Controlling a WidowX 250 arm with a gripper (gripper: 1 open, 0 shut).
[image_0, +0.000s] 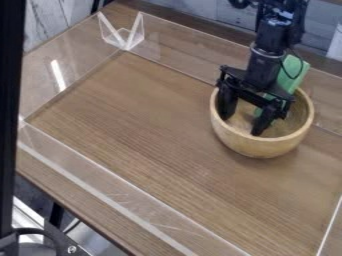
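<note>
A wooden bowl (261, 142) stands at the right of the table. My black gripper (251, 105) is lowered into the bowl, its open fingers reaching down inside the rim. A green object (293, 73) sits at the bowl's back right, partly behind the gripper and arm. What, if anything, lies between the fingers is hidden in the dark shapes.
A white angular wire-like object (122, 32) is at the back left, by the table's raised clear edge. The middle and front of the table are bare.
</note>
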